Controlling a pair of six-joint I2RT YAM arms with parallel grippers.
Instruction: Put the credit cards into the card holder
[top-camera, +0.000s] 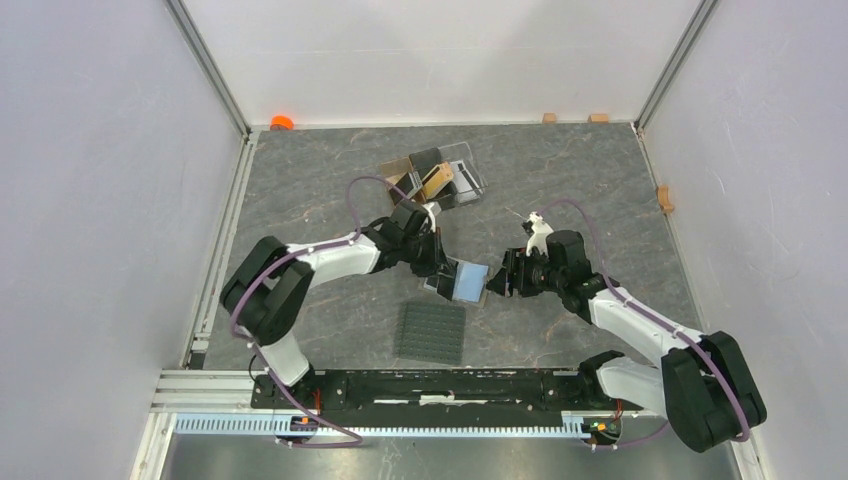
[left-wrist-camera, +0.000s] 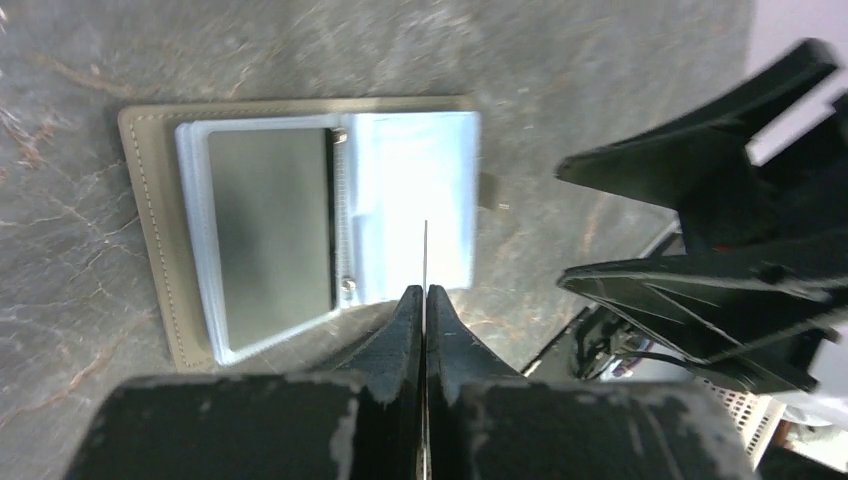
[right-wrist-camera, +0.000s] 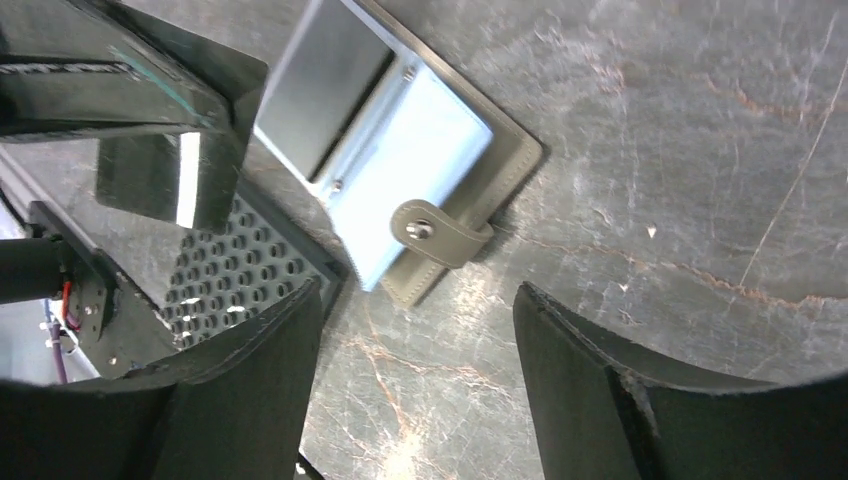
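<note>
On the table lies the opened card holder (top-camera: 471, 283), tan-edged. It has a grey panel (left-wrist-camera: 268, 230) on one side and a pale sleeve (left-wrist-camera: 415, 190) on the other. My left gripper is shut on a thin black card (right-wrist-camera: 150, 170) with a white stripe. In the left wrist view that card is edge-on, its line in front of the pale sleeve; whether it touches cannot be told. At the holder's right side, near the snap strap (right-wrist-camera: 437, 232), my right gripper stands open with nothing between its fingers.
A clear box (top-camera: 468, 157) with several cards stands behind the left gripper. Below the holder lies a dark ribbed mat (top-camera: 431, 334). The table on the far right is clear.
</note>
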